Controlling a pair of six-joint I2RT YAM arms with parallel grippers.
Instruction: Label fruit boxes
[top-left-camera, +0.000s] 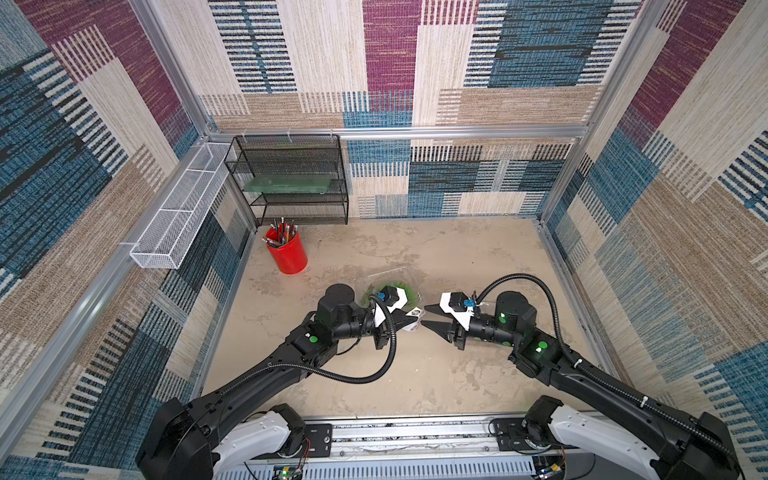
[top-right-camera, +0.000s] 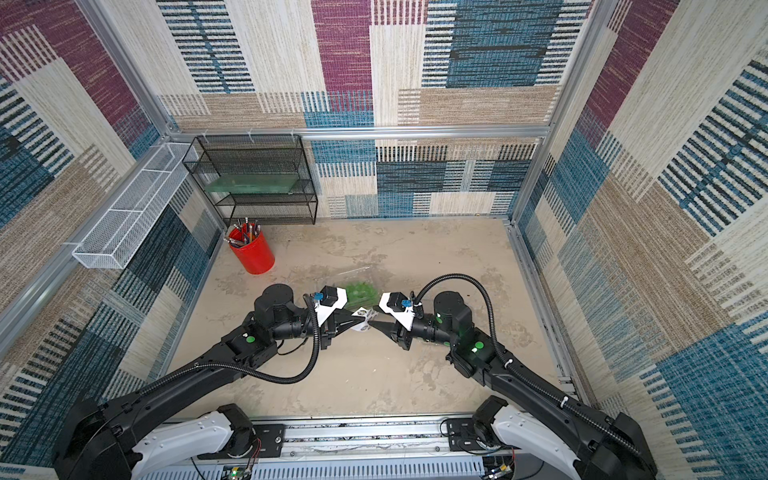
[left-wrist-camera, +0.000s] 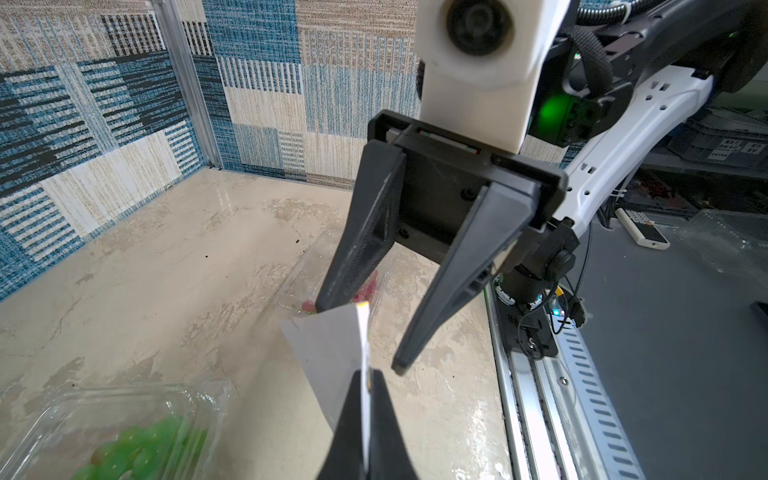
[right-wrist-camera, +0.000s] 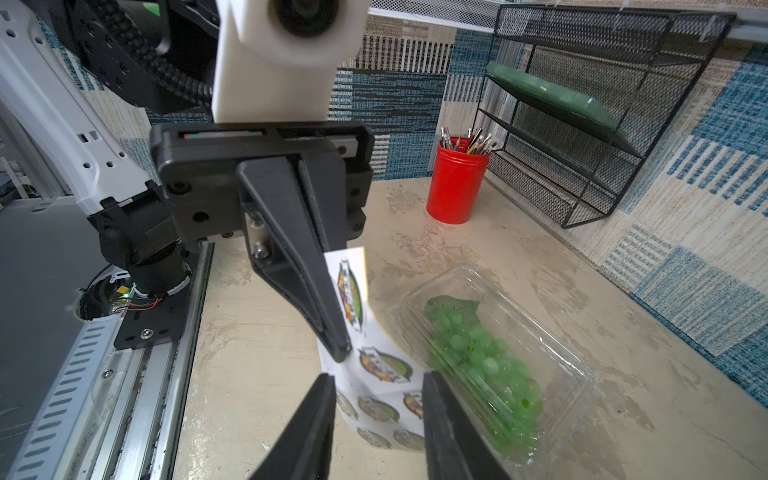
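A small white sheet of fruit stickers (right-wrist-camera: 380, 384) is pinched in my left gripper, shut on it above the table. Facing it from the right, my right gripper (top-left-camera: 427, 317) is part open. In the right wrist view the sheet shows in the gap between its fingers; the left wrist view has the sheet's upper corner at the far finger (left-wrist-camera: 340, 292). Whether they touch cannot be told. A clear box of green grapes (right-wrist-camera: 480, 360) lies on the table just beyond the sheet. Another clear box with red fruit (left-wrist-camera: 372, 288) is partly hidden behind the right gripper.
At the back left stand a red cup of pens (top-left-camera: 286, 249) and a black wire shelf (top-left-camera: 292, 209) bearing a green item. A white wire basket (top-left-camera: 180, 209) hangs on the left wall. The table's front and back right are clear.
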